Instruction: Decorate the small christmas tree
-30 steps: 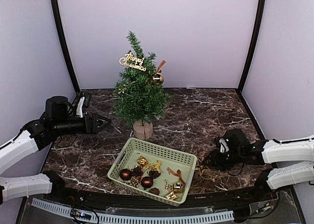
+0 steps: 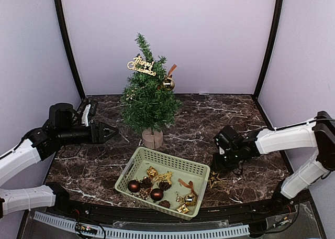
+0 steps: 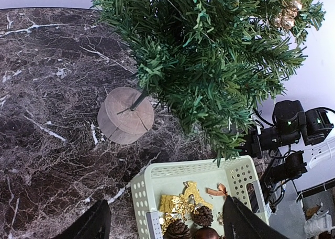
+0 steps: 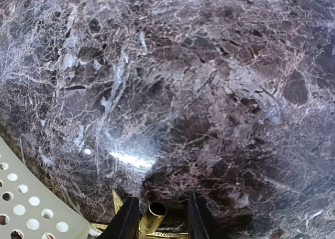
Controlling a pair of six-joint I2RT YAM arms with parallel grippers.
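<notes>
A small green tree [image 2: 149, 102] on a wooden base [image 2: 153, 138] carries a "Merry Christmas" sign [image 2: 140, 66] and a gold bauble [image 2: 168, 83]. A gold star topper [image 2: 213, 180] with a tube [image 4: 153, 218] lies on the table, right of the basket. My right gripper is low over it, fingers apart on either side of the tube; whether they touch it is unclear. My left gripper [image 2: 109, 131] stands open at the tree's left, holding nothing.
A plastic basket [image 2: 131, 163] at the front holds brown baubles, pinecones and gold ornaments. Apart from the tree, the marble tabletop [image 2: 209, 113] is clear behind and left of the basket.
The right arm has shifted left and is angled differently, with its gripper now over the star. The left arm and tree are unchanged.
</notes>
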